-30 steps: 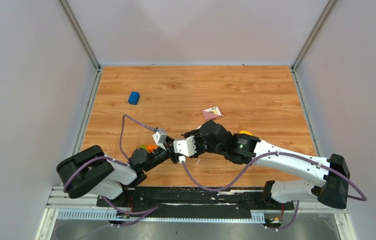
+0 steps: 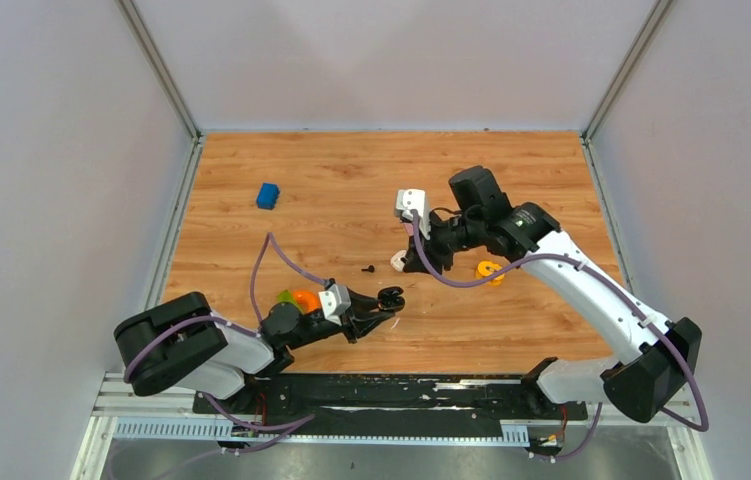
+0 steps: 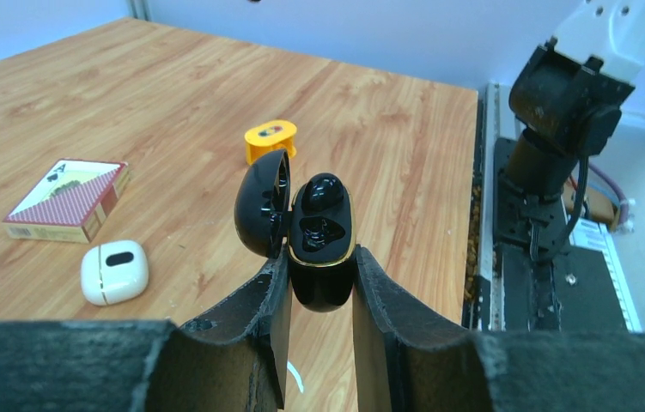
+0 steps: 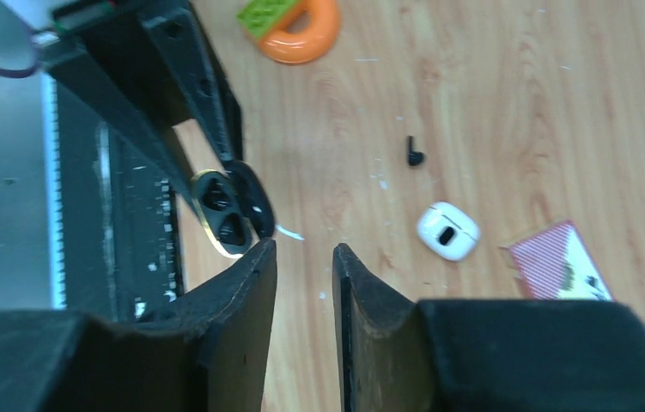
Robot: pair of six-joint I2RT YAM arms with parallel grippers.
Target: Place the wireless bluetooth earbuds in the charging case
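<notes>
My left gripper is shut on the black charging case (image 3: 321, 292), holding it upright above the table with its lid (image 3: 264, 204) raised. Inside the gold-edged case, one side shows a glossy rounded top and the other looks hollow; I cannot tell for certain what sits in each slot. One loose black earbud (image 4: 415, 154) lies on the wood, visible from above as a small dark earbud (image 2: 368, 269). The fingers of my right gripper stand apart, bare table showing between them. It hangs to the case's upper right in the top view.
A white earbud case (image 4: 448, 232) and a card box (image 3: 69, 199) rest nearby. Beyond is a yellow piece (image 3: 270, 137); an orange ring (image 4: 303, 33) lies near the left arm. A blue block (image 2: 268, 196) sits at the far left. The back of the table is clear.
My right gripper has moved away from the case, up and to the right in the top view. The left gripper, still holding the case, has shifted slightly right and toward the front edge.
</notes>
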